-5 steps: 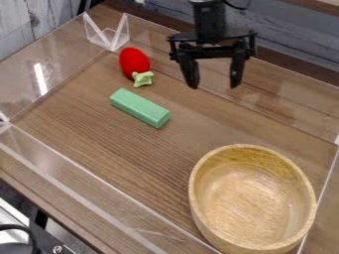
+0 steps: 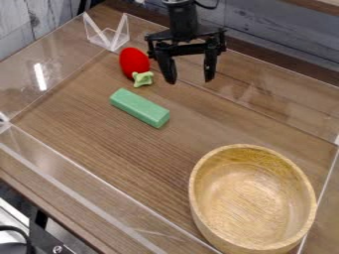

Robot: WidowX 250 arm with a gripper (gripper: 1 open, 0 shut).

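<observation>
My black gripper (image 2: pixel 180 56) hangs at the top middle over the wooden table, open, its two fingers spread apart with nothing visible between them. Left of it lie a red rounded object (image 2: pixel 133 60) and a small light-green piece (image 2: pixel 143 79) beside it. A green bar (image 2: pixel 141 107) lies lower, at left of centre, below the gripper. A large tan round bowl (image 2: pixel 252 198) stands at the bottom right.
A clear plastic container (image 2: pixel 106 30) stands at the top left. The right middle and lower left of the tabletop (image 2: pixel 93 169) are clear. A dark cable runs at the bottom-left edge.
My gripper has moved to the left, toward the red object. The objects on the table have not visibly moved.
</observation>
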